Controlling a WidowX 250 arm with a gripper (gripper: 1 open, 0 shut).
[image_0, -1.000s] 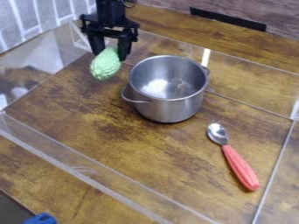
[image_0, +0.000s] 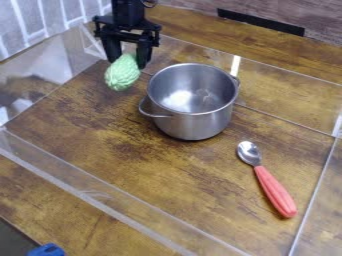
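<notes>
My gripper (image_0: 126, 55) is at the top left, shut on a pale green oblong object (image_0: 122, 74) that looks like a toy vegetable, held left of a steel pot (image_0: 193, 117). The fingertips are partly hidden by the green object. The pot stands upright with its inside visible, empty. A spoon with a red handle (image_0: 274, 190) lies at the right of the wooden table.
The wooden table (image_0: 120, 180) is clear in the front left and middle. Clear walls or panels edge the work area at left and right. A small blue object (image_0: 46, 249) sits at the bottom left corner.
The gripper and green object have shifted very slightly right over the last second. The pot and spoon have not moved.
</notes>
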